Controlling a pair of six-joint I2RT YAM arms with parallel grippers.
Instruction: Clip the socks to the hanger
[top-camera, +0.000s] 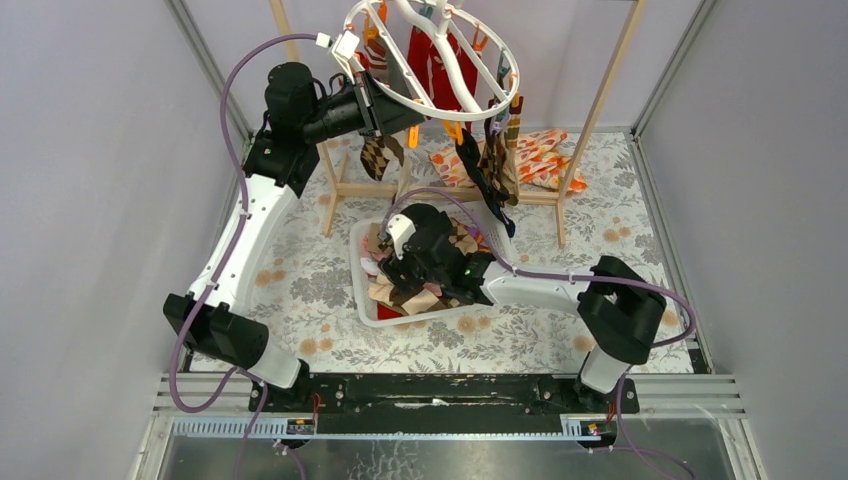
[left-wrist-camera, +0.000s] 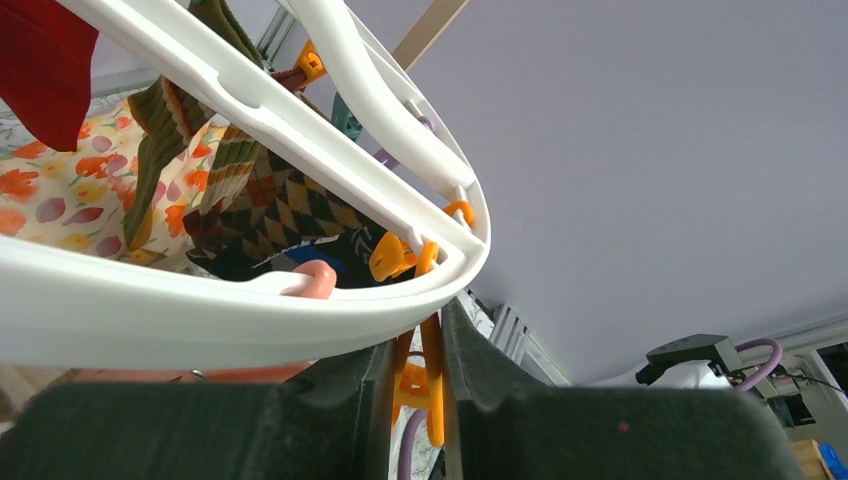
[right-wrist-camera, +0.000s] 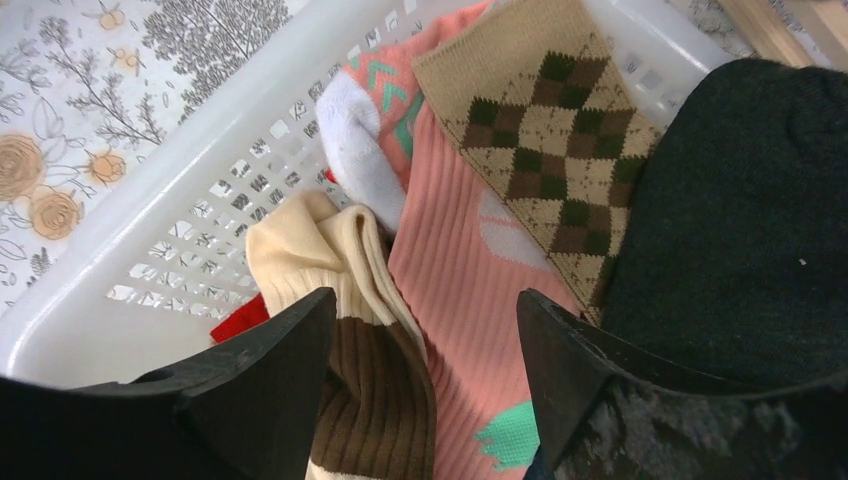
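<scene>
My left gripper (top-camera: 392, 108) is up at the white round hanger (top-camera: 487, 115), shut on an orange clip (left-wrist-camera: 430, 340) at the hanger's rim. Several socks hang from clips, among them a red one (top-camera: 430, 60) and a dark one (top-camera: 478, 175). My right gripper (top-camera: 400, 270) is down in the white basket (top-camera: 365, 310), part open over socks: a cream and brown one (right-wrist-camera: 365, 390), a pink one (right-wrist-camera: 460, 260), a checked one (right-wrist-camera: 555, 130) and a black one (right-wrist-camera: 720, 220).
A wooden rack (top-camera: 600, 100) carries the hanger. Orange floral cloth (top-camera: 555, 150) lies behind the basket. The floral mat is clear on both sides of the basket.
</scene>
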